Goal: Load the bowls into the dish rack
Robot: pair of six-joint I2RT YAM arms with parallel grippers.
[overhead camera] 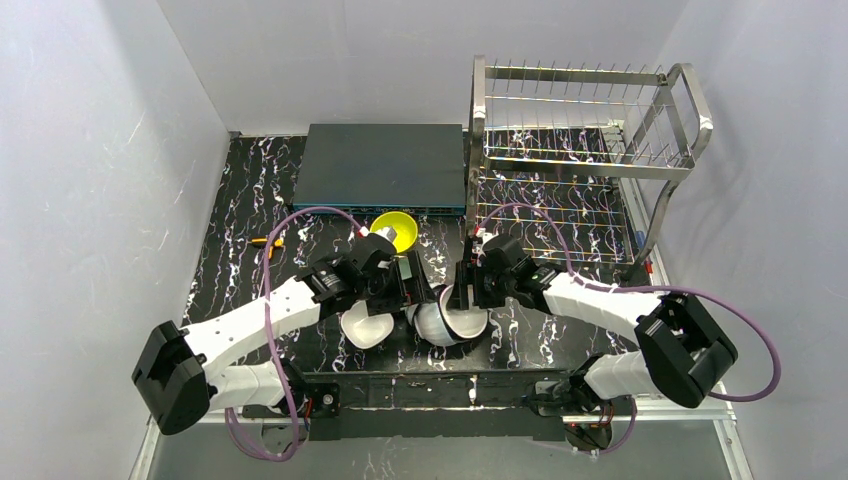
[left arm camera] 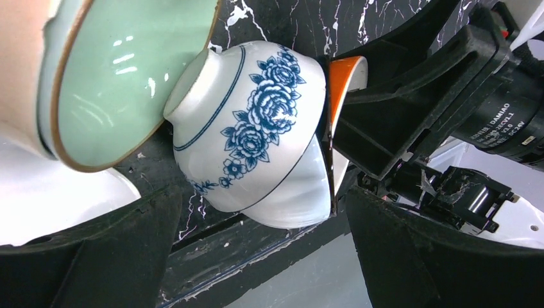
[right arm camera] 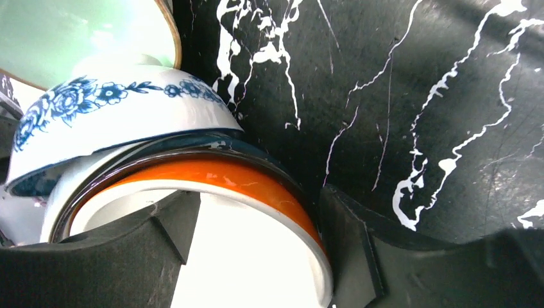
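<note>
A blue-flowered bowl (left arm camera: 256, 128) lies on its side against nested bowls, the innermost one orange outside with a white rim (right arm camera: 237, 186). My right gripper stands part open over that white rim, one finger inside and one outside. My left gripper is open above the flowered bowl, nothing held. A green bowl (left arm camera: 128, 77) and a white dish (overhead camera: 367, 326) lie to the left. The dish rack (overhead camera: 560, 165) stands at the back right.
A yellow bowl (overhead camera: 398, 225) sits behind the grippers, in front of a dark box (overhead camera: 378, 170). A small yellow-handled tool (overhead camera: 260, 242) lies left. The front edge is close to the bowls.
</note>
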